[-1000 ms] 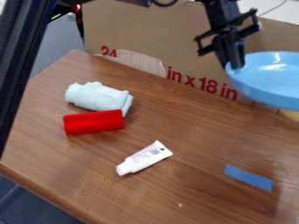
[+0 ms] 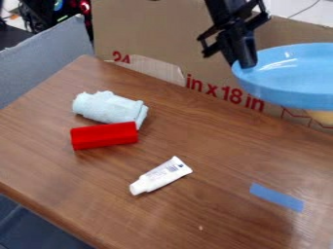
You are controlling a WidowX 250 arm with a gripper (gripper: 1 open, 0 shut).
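My gripper (image 2: 244, 60) hangs at the top right, shut on the near-left rim of a light blue plastic plate (image 2: 293, 82), which it holds raised over the back right of the wooden table, in front of the cardboard. The plate's far right part is cut off by the frame, and a yellowish object (image 2: 320, 120) is partly hidden beneath it.
A rolled pale cloth (image 2: 109, 107) and a red rectangular block (image 2: 104, 135) lie on the left of the table (image 2: 156, 214). A white tube (image 2: 160, 176) lies near the middle, a blue strip (image 2: 276, 196) at the right. A cardboard wall (image 2: 156, 29) stands behind.
My gripper and the plate shifted left and rose slightly from a second ago. The objects on the table have not moved.
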